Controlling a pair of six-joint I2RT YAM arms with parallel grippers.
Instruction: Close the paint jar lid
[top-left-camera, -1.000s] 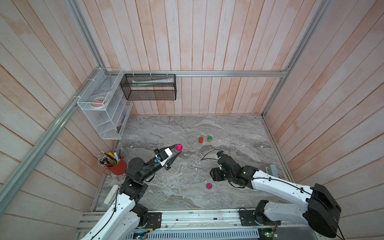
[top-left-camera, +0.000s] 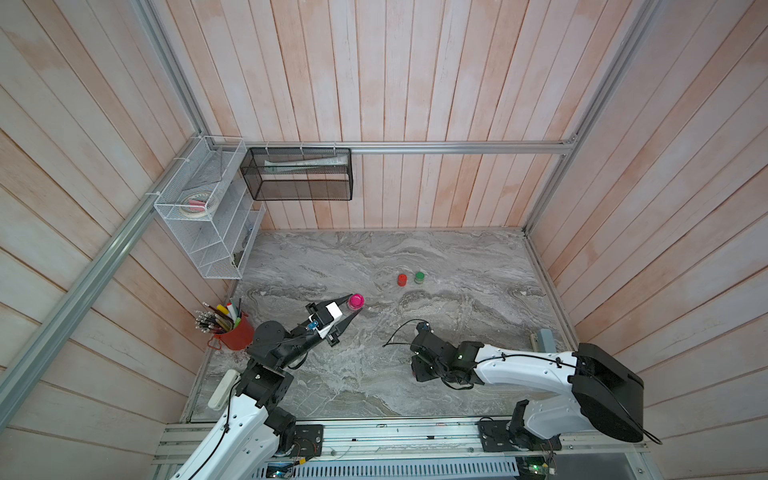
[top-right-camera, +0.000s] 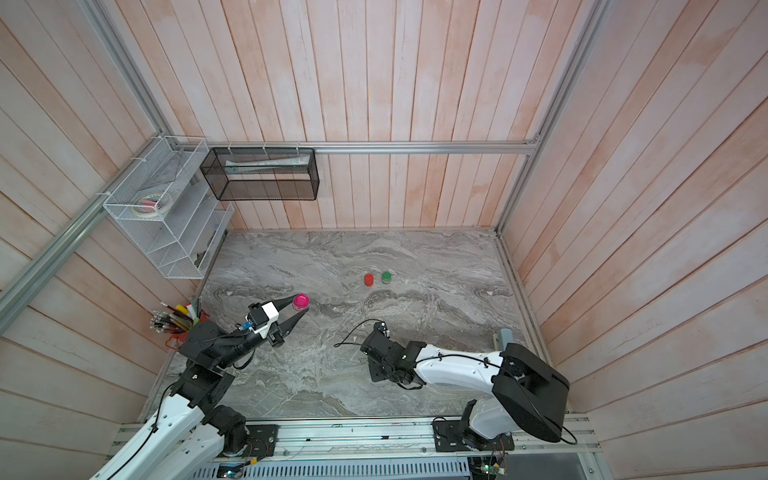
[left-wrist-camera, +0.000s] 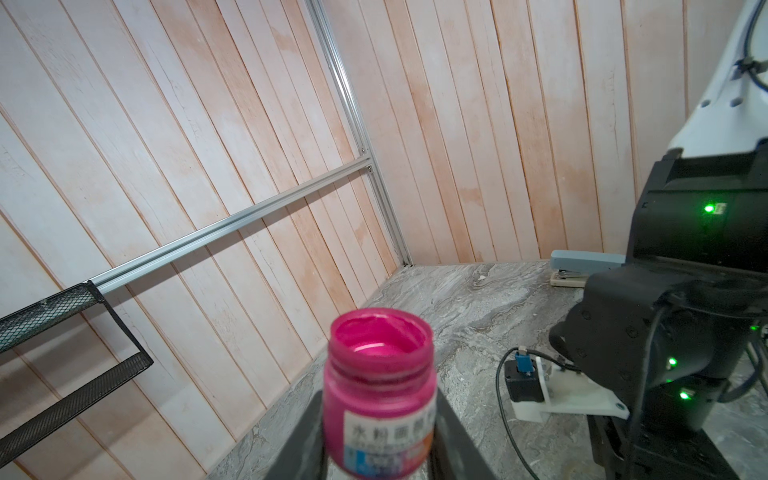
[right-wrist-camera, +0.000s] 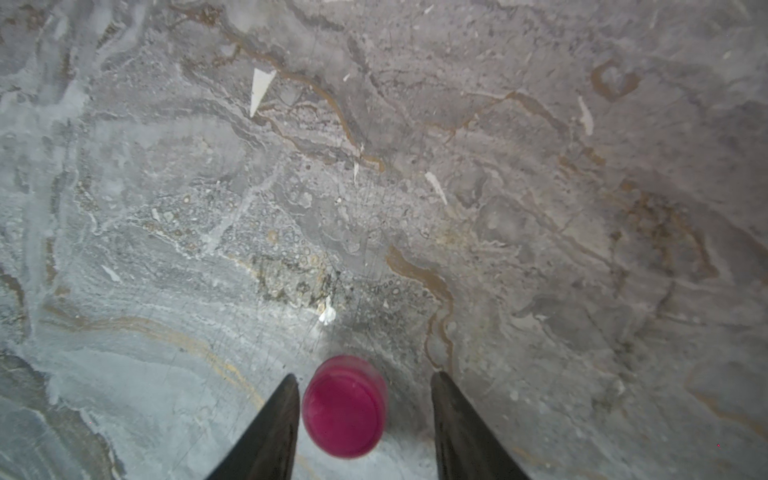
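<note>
My left gripper is shut around a magenta paint jar (left-wrist-camera: 377, 392), held upright in the air. The jar's mouth faces up without a lid. From above, the held jar (top-left-camera: 356, 301) shows at the tips of my left fingers. The magenta lid (right-wrist-camera: 344, 406) lies on the table in the right wrist view. My right gripper is over it, fingers spread, one on each side; the lid sits nearer the left finger (right-wrist-camera: 276, 424), with a wider gap to the right finger. In both top views my right arm hides this lid.
Two small closed-looking jars, one red (top-left-camera: 401, 280) and one green (top-left-camera: 419, 277), stand mid-table. A red pen cup (top-left-camera: 235, 333) is at the left edge, a stapler (top-left-camera: 545, 341) at the right. Much of the marbled table (top-left-camera: 472, 256) is clear.
My right gripper has moved left and toward the front, coming over the magenta lid, which showed uncovered before. The left gripper with the jar has shifted only slightly.
</note>
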